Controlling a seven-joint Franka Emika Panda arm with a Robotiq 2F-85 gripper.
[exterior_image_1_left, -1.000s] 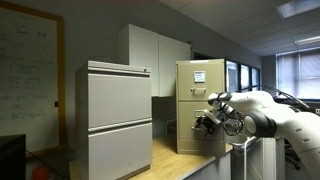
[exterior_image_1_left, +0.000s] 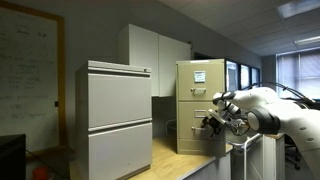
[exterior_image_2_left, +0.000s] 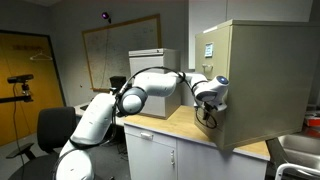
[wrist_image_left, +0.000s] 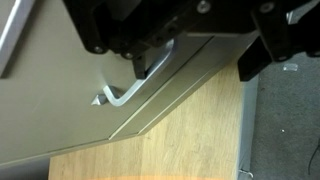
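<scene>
A tan filing cabinet (exterior_image_1_left: 201, 88) with two drawers stands on the wooden counter. My gripper (exterior_image_1_left: 212, 124) is at the front of its lower drawer, by the right side. In the wrist view the drawer's silver handle (wrist_image_left: 122, 98) runs diagonally across the tan front, partly covered by the gripper. My gripper is open, one dark fingertip (wrist_image_left: 140, 68) overlapping the handle and the other well to its right. Whether that fingertip touches the handle cannot be told. In exterior view 2 my arm partly hides the drawer front.
A light grey cabinet (exterior_image_1_left: 118, 120) with two drawers stands left of the tan one. Bare wooden counter (exterior_image_1_left: 170, 160) lies between them. White wall cupboards (exterior_image_1_left: 155, 58) hang behind. The counter's edge (wrist_image_left: 245, 125) drops to a dark floor beside the gripper.
My gripper has shifted slightly to the right in exterior view 1, staying close to the lower drawer. The cabinets have not moved, and the drawers look unchanged.
</scene>
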